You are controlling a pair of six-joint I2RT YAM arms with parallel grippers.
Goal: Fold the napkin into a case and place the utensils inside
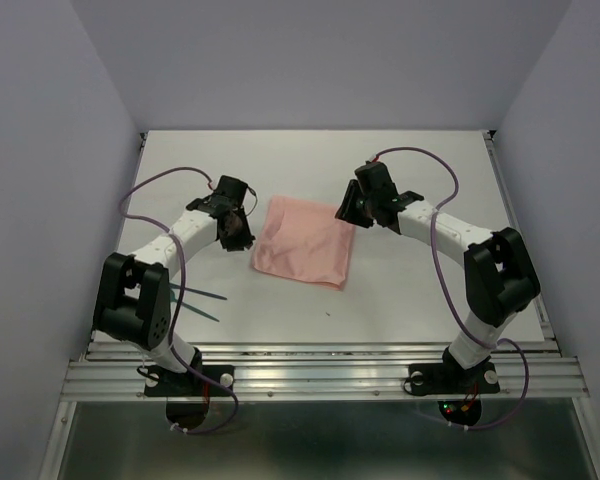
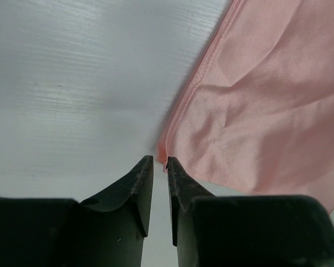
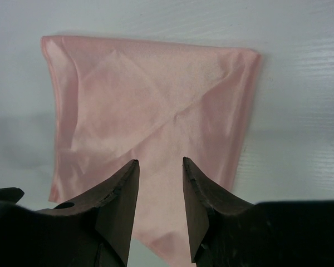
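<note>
A pink napkin (image 1: pixel 305 240) lies creased in the middle of the table, with doubled edges along its sides. My left gripper is part open just beside the napkin's near-left corner (image 2: pixel 164 150), with nothing visible held. My right gripper is part open above the napkin (image 3: pixel 128 111) near its right side, with a gap between its fingers. Thin dark utensils (image 1: pixel 195 310) lie on the table at the lower left, partly hidden by the left arm.
The white table (image 1: pixel 420 300) is clear at the back and at the right front. A small dark mark (image 1: pixel 328 314) shows below the napkin.
</note>
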